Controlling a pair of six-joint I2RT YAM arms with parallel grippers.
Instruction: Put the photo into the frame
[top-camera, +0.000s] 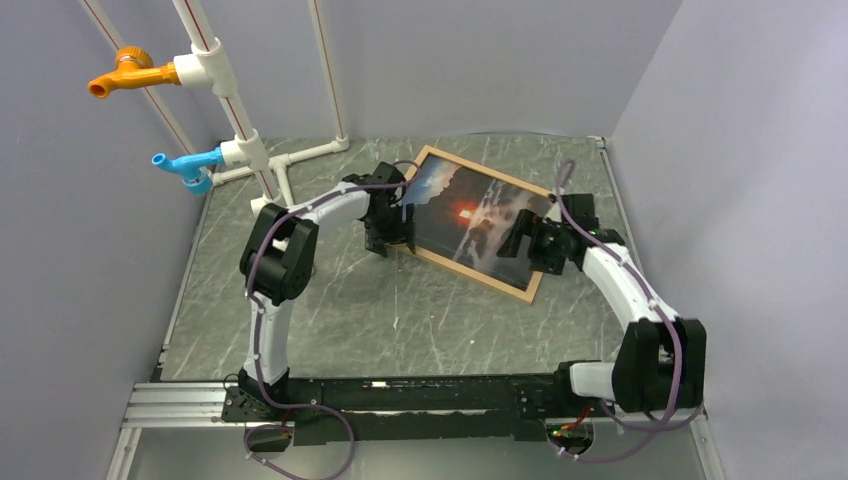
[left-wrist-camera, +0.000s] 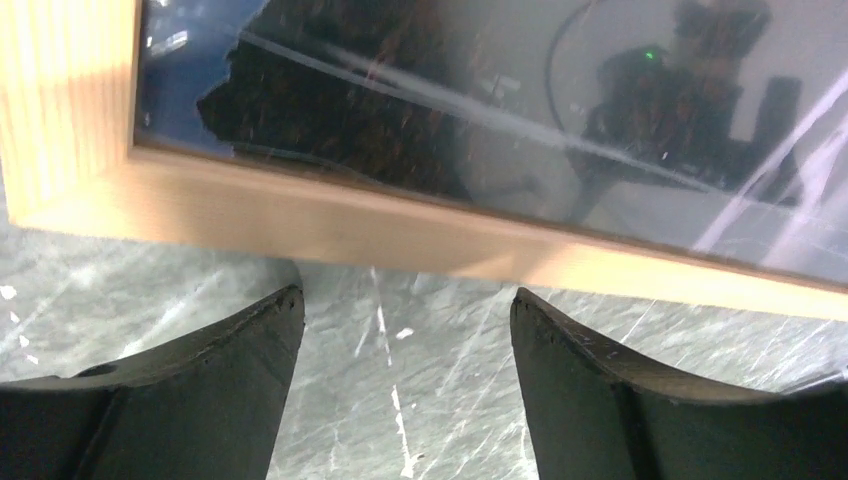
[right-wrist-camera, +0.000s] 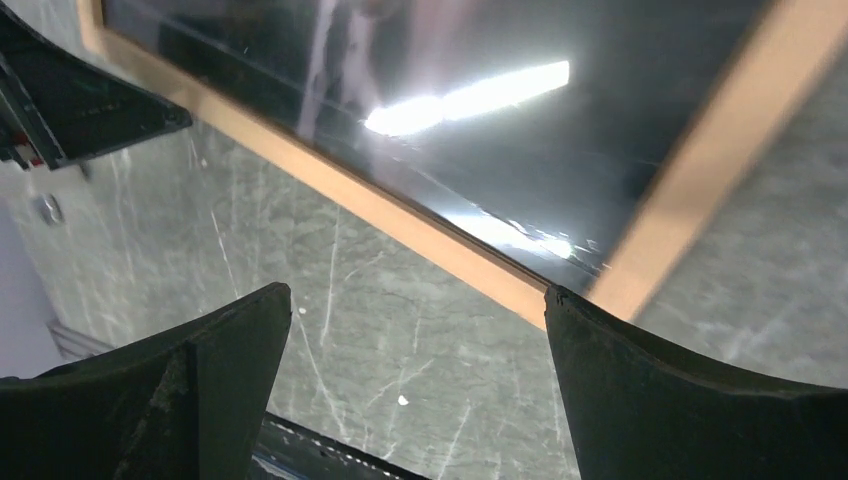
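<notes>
A light wooden frame (top-camera: 470, 278) lies tilted on the table, its long near edge sloping down to the right. Inside its border sits the dark photo (top-camera: 455, 220), with a red sun and glossy reflections. In the left wrist view, my left gripper is at the near-left corner, its fingers apart with only table between the tips. The right gripper stands open around the near-right corner of the frame in its view, nothing gripped. From above, the right gripper covers part of the photo's right side, and the left arm hides the frame's left corner.
A white pipe stand (top-camera: 232, 112) with an orange tap (top-camera: 130, 73) and a blue tap (top-camera: 188, 166) rises at the back left. Walls close the sides and back. The table's front (top-camera: 450, 340) is clear.
</notes>
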